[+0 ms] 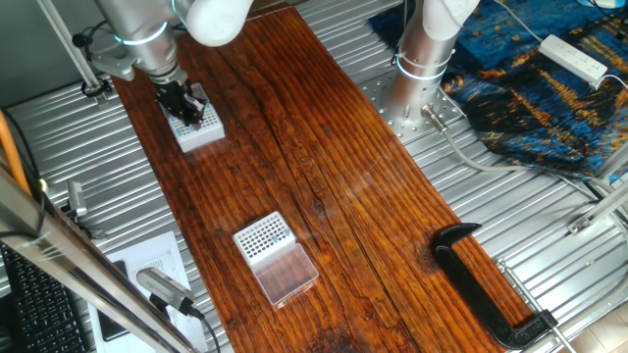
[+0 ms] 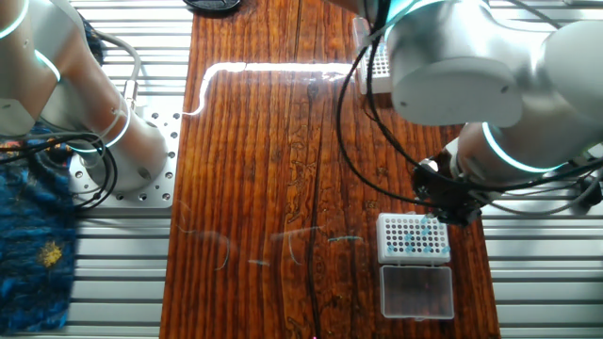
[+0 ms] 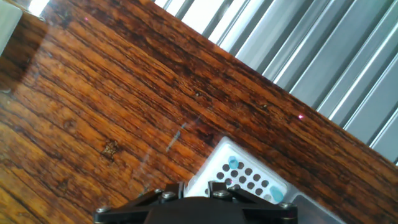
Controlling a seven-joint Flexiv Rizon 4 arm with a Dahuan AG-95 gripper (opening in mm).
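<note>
Near the table's far left corner in exterior view 1 stands a white rack (image 1: pixel 203 133) with rows of round holes. My gripper (image 1: pixel 186 106) is over this rack and hides part of it. From the other side, the same rack (image 2: pixel 415 239) shows pale blue pieces in some holes, and its clear lid (image 2: pixel 416 292) lies folded open beside it. In the wrist view, a narrow gap separates the tips of my gripper, and white rack (image 3: pixel 245 177) shows through it. No held object is visible between them. Whether the tips touch the rack is unclear.
A second white rack (image 1: pixel 263 238) with an open clear lid (image 1: pixel 287 275) sits nearer the front. A black clamp (image 1: pixel 476 286) grips the table's right edge. My arm's base (image 1: pixel 410 96) stands right of the table. The wooden table's middle is clear.
</note>
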